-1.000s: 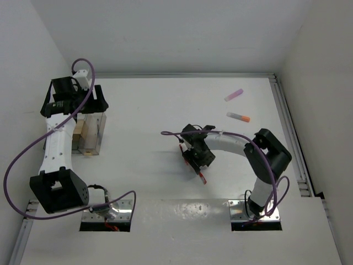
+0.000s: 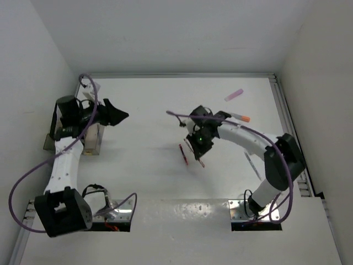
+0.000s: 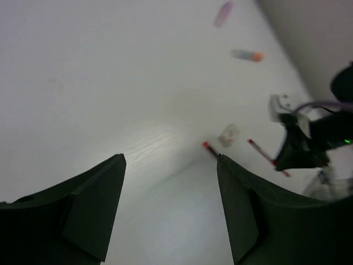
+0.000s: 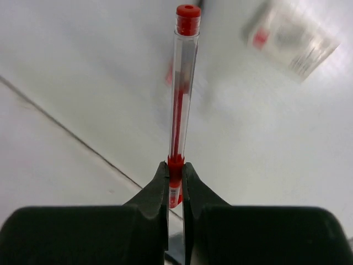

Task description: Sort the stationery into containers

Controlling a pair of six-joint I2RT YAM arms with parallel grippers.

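A clear pen with red ends is held at its red cap by my right gripper, whose fingers are closed on it above the table. In the top view that pen pokes out below the gripper. Just left of it a second red pen lies on the table. A white eraser rests close by, blurred. My left gripper stands open and empty near the containers, which its arm partly covers at the far left.
A pink-purple item and an orange-ended one lie at the back right. A thin grey pen-like thing is beneath the right arm. Between the arms the table is clear.
My right gripper has shut on the clear red pen and lifted it off the table.
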